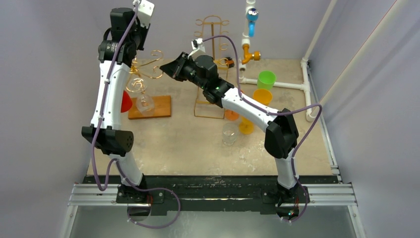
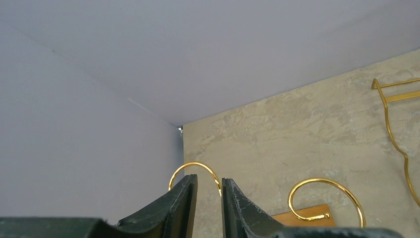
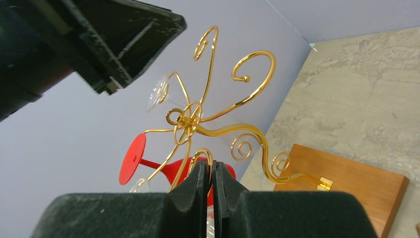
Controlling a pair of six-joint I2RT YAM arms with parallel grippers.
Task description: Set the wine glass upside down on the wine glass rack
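Note:
The gold rack (image 1: 143, 67) curls up from a wooden base (image 1: 159, 107). From it a clear wine glass (image 1: 144, 103) hangs at the lower front, and a red glass (image 3: 132, 158) hangs on its far side. My left gripper is high above the back left of the rack, part open, with nothing between its fingers. In the top view the arm hides its tips. My right gripper points at the rack's curls; its fingers are nearly together, with a narrow gap. Whether a gold curl passes between or behind them is unclear.
A second gold stand (image 1: 212, 111) stands at the middle back. On the right are an orange cup (image 1: 262, 96), a green cup (image 1: 266, 79), a clear tumbler (image 1: 230, 134) and white pipes (image 1: 285, 85). The front middle of the table is bare.

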